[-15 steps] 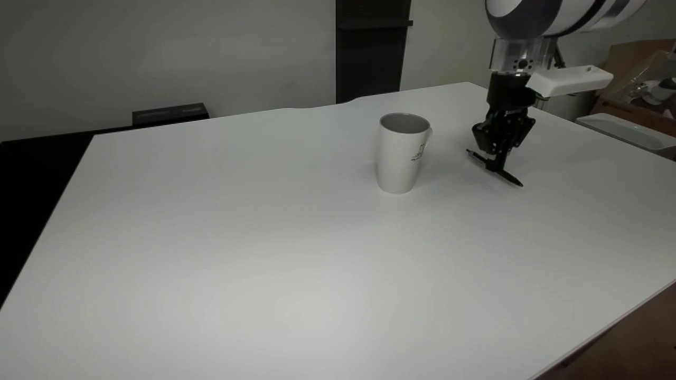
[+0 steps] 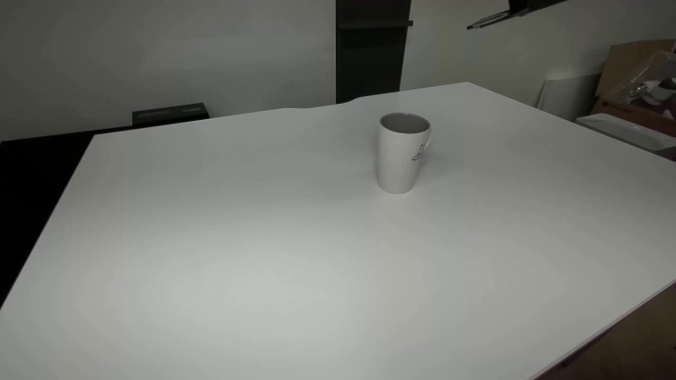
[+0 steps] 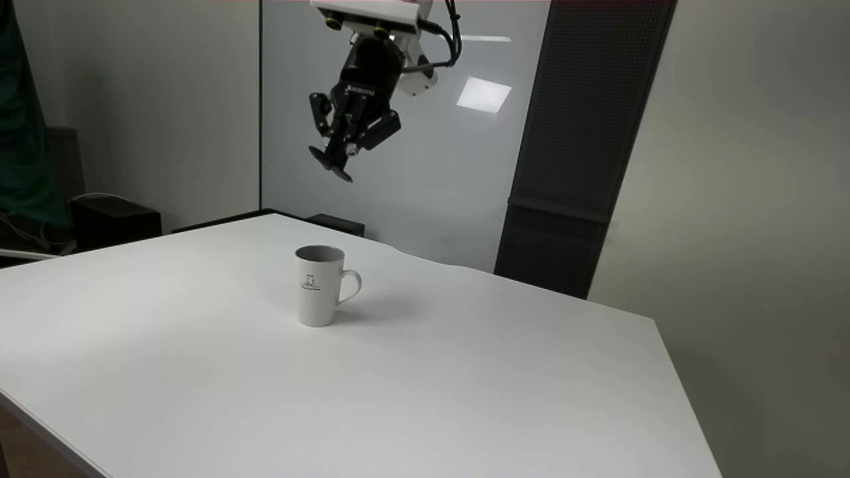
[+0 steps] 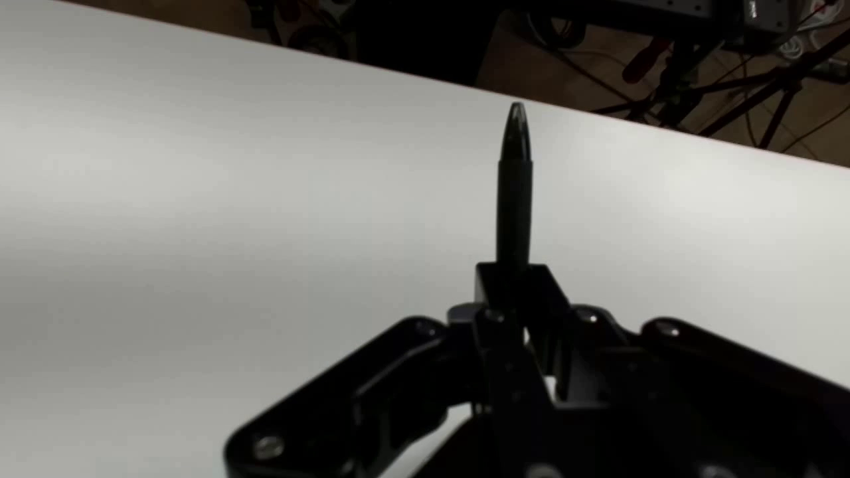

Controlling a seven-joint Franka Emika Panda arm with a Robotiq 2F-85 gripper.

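Observation:
High above the table in exterior view 2, my gripper (image 3: 340,159) is shut on a dark pen (image 3: 320,158) that slants across its fingertips. In the wrist view the pen (image 4: 514,191) sticks out from between the fingers, its rounded end pointing away. Exterior view 1 catches only part of the pen (image 2: 485,21) at the top right; most of the gripper is out of that frame. A white mug (image 2: 396,161) with a grey inside and a small dark print stands upright on the table. Its handle shows in exterior view 2, where the mug (image 3: 316,295) is below the gripper.
Around the mug the white table (image 3: 478,382) is bare. At the far edge are a black box (image 2: 169,114) and a dark panel (image 2: 372,50). Off the right side lie a cardboard box (image 2: 640,69) and a white tray (image 2: 627,132).
My gripper, low over the table to the right of the mug a second ago, has risen with the pen, nearly out of exterior view 1. The mug has not moved.

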